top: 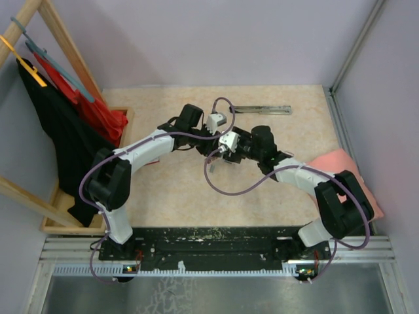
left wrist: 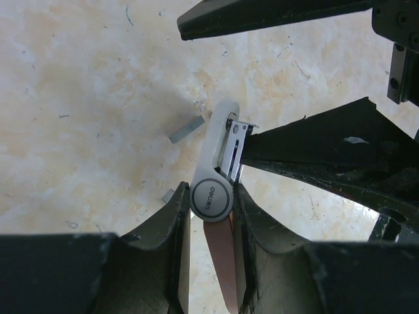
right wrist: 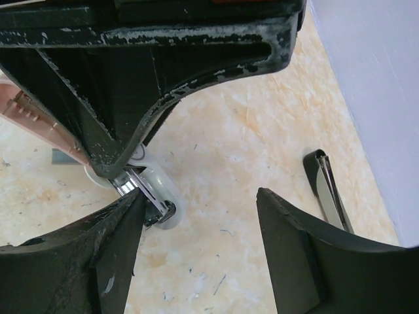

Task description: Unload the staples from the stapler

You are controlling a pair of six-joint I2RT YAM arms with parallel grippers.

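The stapler has a white body (left wrist: 213,147) and a pink underside (left wrist: 222,255). My left gripper is shut on it near the round grey logo end. A metal staple channel (left wrist: 234,150) is exposed along the white body's right side. Open fingers show on my right gripper; one of its fingers (left wrist: 308,147) reaches the channel and looks to be touching it, while the other stands well clear. In the right wrist view, the left gripper's black finger (right wrist: 111,111) hides part of the stapler's white body (right wrist: 169,203).
Two grey staple strips lie on the table, one strip (left wrist: 187,129) left of the stapler and another strip (left wrist: 168,195) lower down. A long metal tool (top: 262,110) lies at the back. Garments hang on a rack (top: 65,39) at left; a pink cushion (top: 340,173) lies right.
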